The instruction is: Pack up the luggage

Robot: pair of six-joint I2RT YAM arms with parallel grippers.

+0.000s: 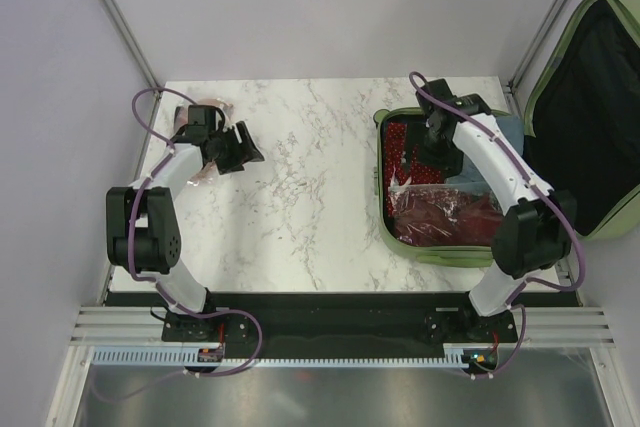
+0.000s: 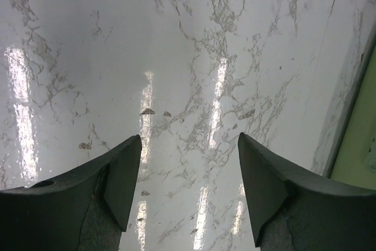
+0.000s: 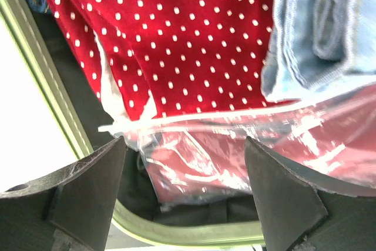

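An open green suitcase (image 1: 447,255) sits on the right of the table, holding red polka-dot cloth (image 3: 194,45), folded light-blue denim (image 3: 323,22) and a clear plastic bag with red contents (image 3: 200,163) along the front. My right gripper (image 1: 430,157) is over these items, open, with nothing gripped. My left gripper (image 1: 240,147) hovers open on the left side, above bare marble in the left wrist view (image 2: 190,140). Behind the left arm lies a clear pinkish bag (image 1: 210,177), partly hidden.
The marble table (image 1: 310,177) is clear in the middle. The suitcase lid (image 1: 590,117) stands raised at the right, beside the wall.
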